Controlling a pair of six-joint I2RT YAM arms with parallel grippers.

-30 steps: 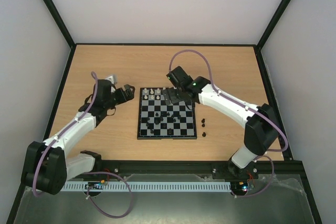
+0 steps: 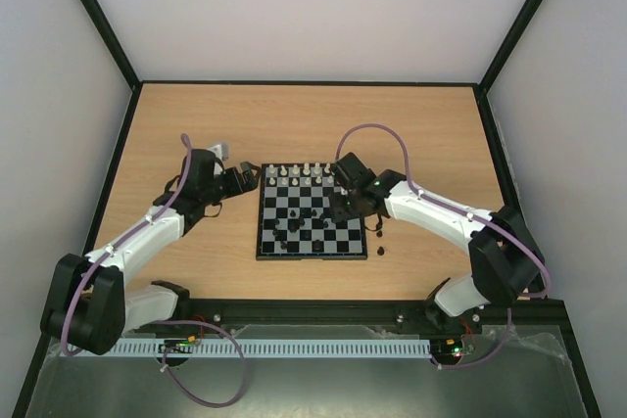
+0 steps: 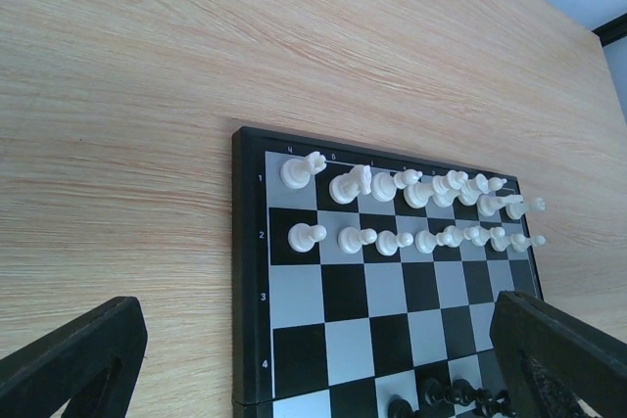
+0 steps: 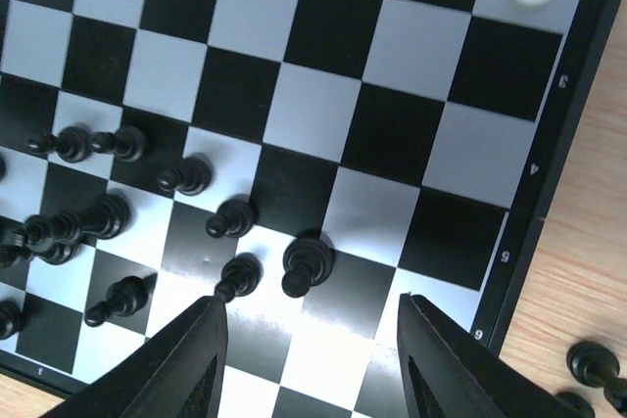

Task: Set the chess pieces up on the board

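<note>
The chess board (image 2: 262, 232) lies in the middle of the table. White pieces stand in two rows along its far side, among them a white knight (image 3: 350, 184) and a white pawn (image 3: 307, 236). Black pieces, such as a black pawn (image 4: 307, 263), are scattered upright over its near half. My right gripper hangs above the board's right part, fingers apart and nothing between them; a black pawn shows just beyond its tips. My left gripper stands open and empty over the board's far left corner.
Several black pieces stand on the table right of the board, one being a dark piece (image 2: 381, 251). Bare table (image 2: 196, 271) spreads to the left and behind. The right arm reaches across the table's right side.
My right gripper has moved right and toward the near side from over the white rows. The left gripper shifted slightly right toward the board. The pieces in view look unmoved.
</note>
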